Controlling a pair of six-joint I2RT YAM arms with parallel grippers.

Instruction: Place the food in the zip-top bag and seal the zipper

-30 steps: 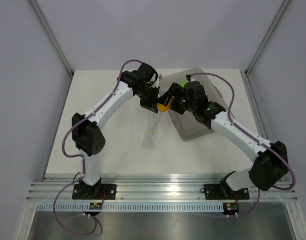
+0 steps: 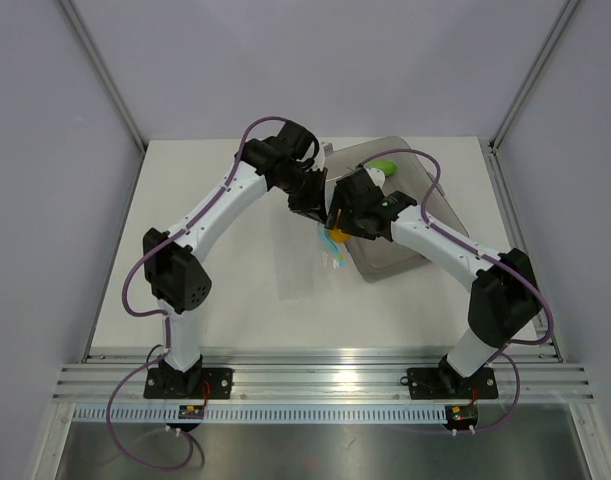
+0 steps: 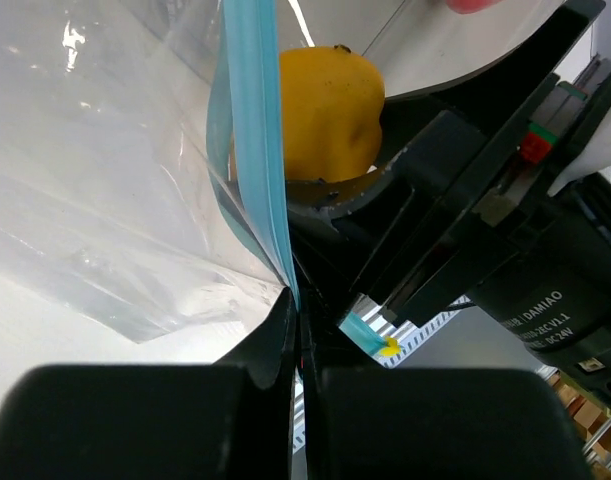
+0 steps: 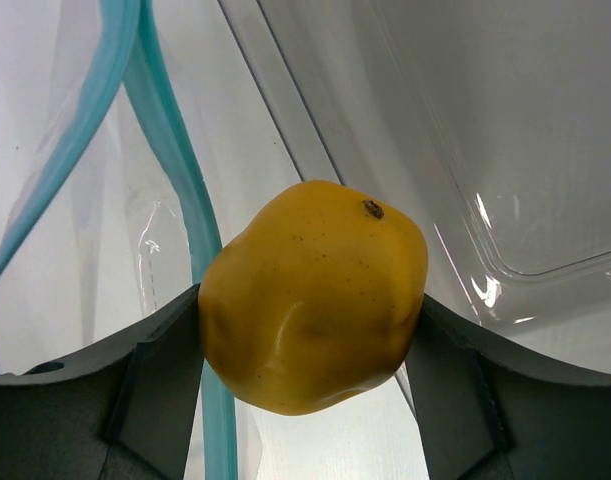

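Note:
The clear zip top bag (image 3: pixel 95 150) hangs with its blue zipper strip (image 3: pixel 255 110) at the tips of my left gripper, which is shut on that thin edge. An orange-yellow pepper (image 4: pixel 310 300) sits between the fingers of my right gripper. Those fingers stand wide apart, one on each side of the pepper, close against it. In the left wrist view the pepper is beside the zipper strip, on the side away from the bag's film. It overlaps one blue strip in the right wrist view. The pepper's underside is hidden.
A grey bin (image 2: pixel 385 262) lies right of the bag, holding a green item (image 2: pixel 383 166) and other food partly covered by the right arm. The two grippers are very close together. White table (image 2: pixel 205 310) is clear at the left and front.
My right gripper and the pepper have come down toward the front of the table, ending slightly right. The left gripper has shifted a little right, and the bag's blue strip with it.

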